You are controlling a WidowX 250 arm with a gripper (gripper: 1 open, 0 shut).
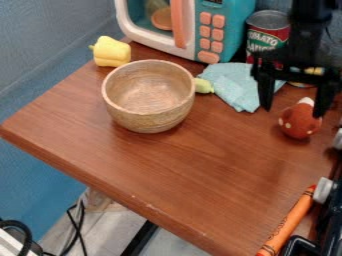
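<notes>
My black gripper [293, 92] hangs at the upper right, fingers apart and open, just above and left of a red-brown toy ball [302, 122] with a white top. A wooden bowl [148, 108] sits on the table's left half. A light blue cloth [234, 85] lies at the back centre, with a pale green object [202, 86] between it and the bowl.
A yellow pepper [110, 51] is at the back left, a toy microwave [174, 20] and red can [267, 33] behind. An orange crayon [287, 230] lies along the right edge. The front middle of the wooden table [160, 175] is clear.
</notes>
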